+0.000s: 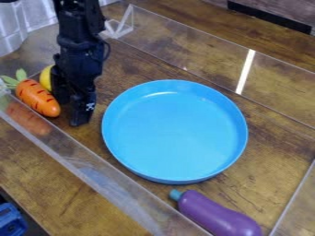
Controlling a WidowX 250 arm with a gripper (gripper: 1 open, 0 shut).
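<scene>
My black gripper (74, 97) is down low at the left of the camera view, open, over the spot of a yellow object (47, 76), which is mostly hidden behind it. An orange carrot toy (37, 97) with green leaves lies just left of the gripper. Whether the fingers touch the yellow object is hidden. A blue round plate (175, 129) fills the middle of the view, right of the gripper. A purple eggplant toy (222, 214) lies at the bottom right.
Clear plastic walls surround the wooden surface (271, 111), one running diagonally along the lower left. Bare wood lies behind and to the right of the plate.
</scene>
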